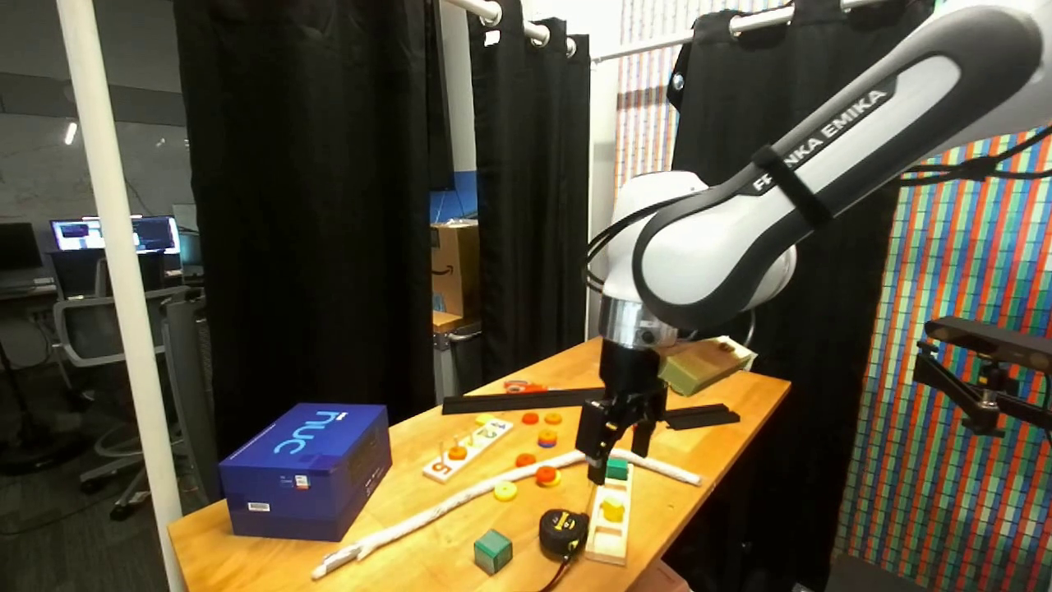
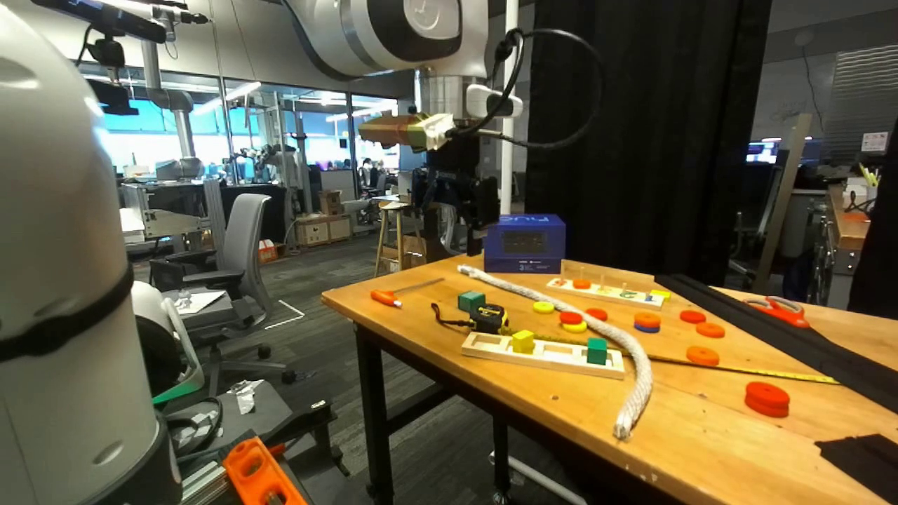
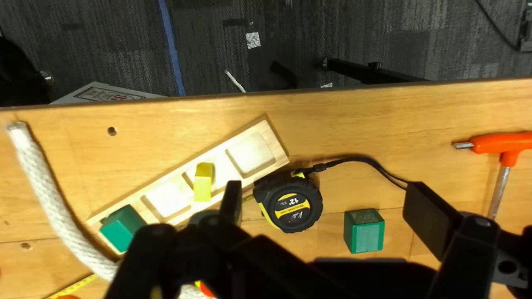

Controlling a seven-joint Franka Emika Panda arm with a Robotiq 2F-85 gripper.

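Note:
My gripper is open and empty, hanging above the table with its fingers spread wide. In the wrist view a dark green cube and a black and yellow tape measure lie on the wood below, between the two fingers as seen from above. A wooden tray with square recesses is left of the tape measure. The tray carries a yellow block near its middle and a green block at one end. From the side, the gripper shows in front of the tray's far end.
A white rope curves across the table past the tray. Round discs, a numbered peg board, a blue box and an orange-handled hex key lie around. The table's edge is close to the tray.

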